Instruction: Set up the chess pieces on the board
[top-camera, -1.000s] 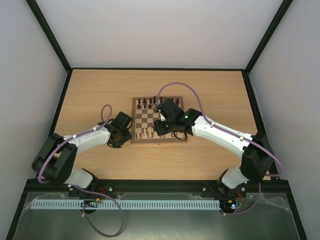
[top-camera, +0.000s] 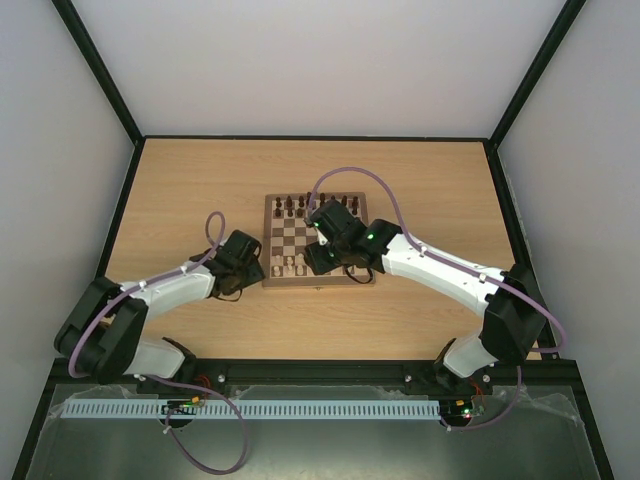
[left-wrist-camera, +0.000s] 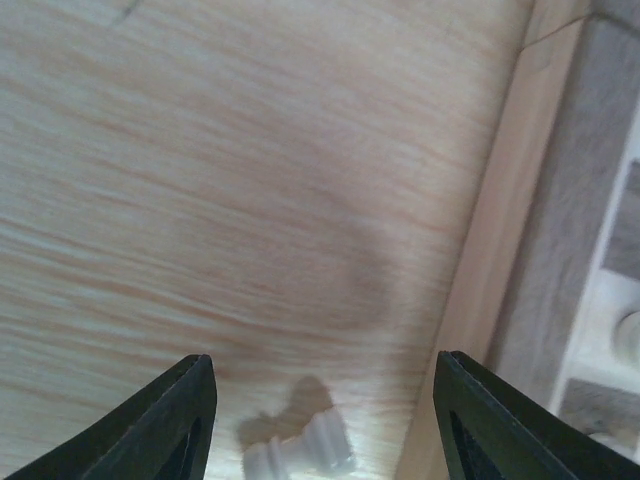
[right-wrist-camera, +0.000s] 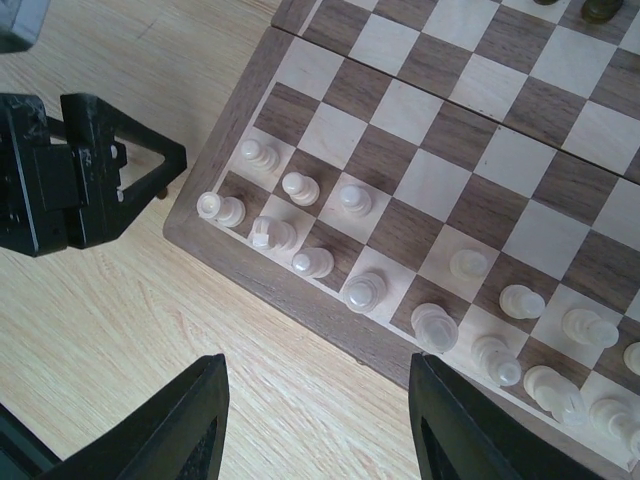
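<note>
The chessboard (top-camera: 290, 232) sits mid-table, with dark pieces (top-camera: 289, 205) along the far side and white pieces (right-wrist-camera: 364, 290) along the near side. My left gripper is open just outside the board's left side, above a loose white piece (left-wrist-camera: 290, 450) lying on its side on the table, beside the board's edge (left-wrist-camera: 540, 250). In the right wrist view, my right gripper is open over the board's near edge; the left gripper also shows there at upper left.
The wooden table (top-camera: 180, 190) is clear around the board except for the loose white piece. Both arms are close together at the board, the right one reaching over it from the right.
My left arm has shifted slightly over the last second, near the board's left edge. The right arm has also shifted slightly.
</note>
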